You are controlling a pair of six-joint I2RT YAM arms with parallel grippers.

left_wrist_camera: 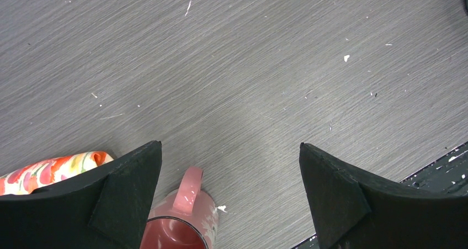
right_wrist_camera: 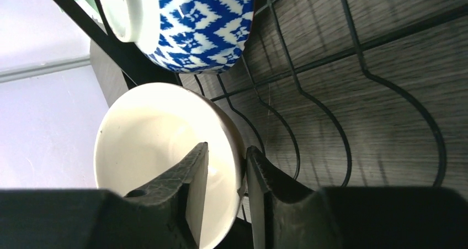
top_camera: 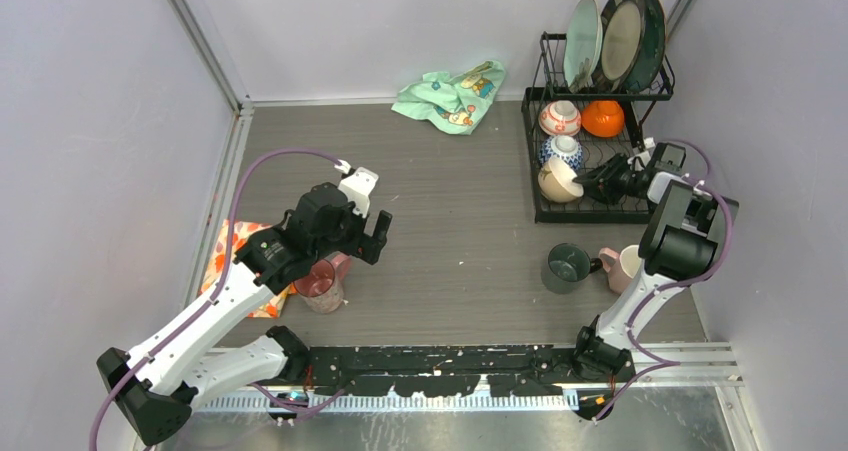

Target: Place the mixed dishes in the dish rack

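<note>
In the rack [top_camera: 536,213], a cream bowl [top_camera: 555,182] lies tilted at the lower tier's front left, beside a blue patterned bowl [right_wrist_camera: 201,25]. My right gripper is at the cream bowl's rim, fingers either side of it and part open; whether they grip it is unclear. An orange bowl [top_camera: 603,117] and a red patterned bowl [top_camera: 560,116] sit behind; plates [top_camera: 618,46] stand on top. My left gripper [top_camera: 370,236] is open and empty above a pink mug [left_wrist_camera: 187,210]. A dark mug [top_camera: 566,264] and another pink mug [top_camera: 620,271] stand before the rack.
A green cloth [top_camera: 450,96] lies against the back wall. An orange patterned cloth [top_camera: 225,251] lies under the left arm. The middle of the table [top_camera: 450,201] is clear.
</note>
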